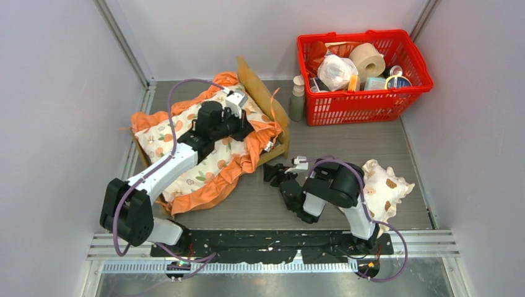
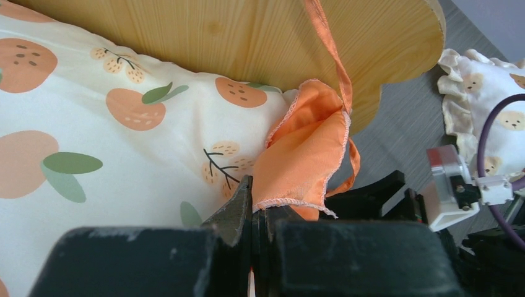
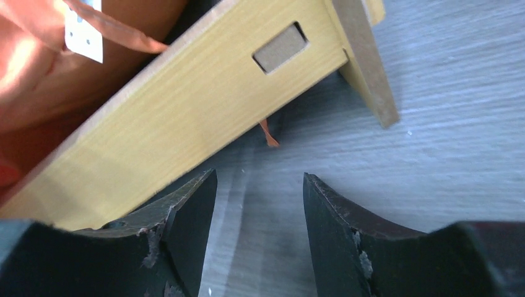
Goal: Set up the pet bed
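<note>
A wooden pet bed (image 1: 255,80) on the left holds a cream fruit-print mattress (image 2: 111,179) edged with orange fabric (image 2: 303,154). My left gripper is shut at the orange corner by the headboard (image 2: 216,31); whether fabric is between its tips is unclear. My right gripper stands open low over the floor, just outside the bed's side rail (image 3: 161,105), near its leg (image 3: 365,62). A thin orange tie (image 3: 268,133) hangs below that rail. A ruffled pillow (image 1: 387,189) lies at the right, partly under the right arm.
A red basket (image 1: 371,108) of mixed items stands at the back right, with a green bottle (image 1: 296,105) beside it, close to the bed. The floor (image 1: 347,139) between basket and right arm is clear.
</note>
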